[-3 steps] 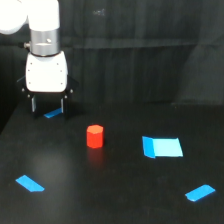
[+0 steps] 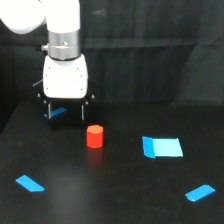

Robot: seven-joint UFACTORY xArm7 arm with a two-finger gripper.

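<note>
A red block (image 2: 95, 136), with a faceted outline, stands on the dark table near the middle of the view. Up and to its left hangs my white gripper (image 2: 66, 110), pointing down with its two dark fingers spread wide. Nothing shows between them except the table behind and part of a blue strip. The right finger appears close to the block in the picture but apart from it; how far apart in depth I cannot tell.
A light blue square (image 2: 167, 147) with a darker blue strip (image 2: 148, 147) at its left lies right of the block. Other blue strips lie at front left (image 2: 30, 184), front right (image 2: 200, 193) and behind the gripper (image 2: 56, 112). Bare table surrounds the block.
My gripper has moved to the right and slightly lower in the picture, closer to the red block. Its fingers stay apart. The block and blue pieces have not moved.
</note>
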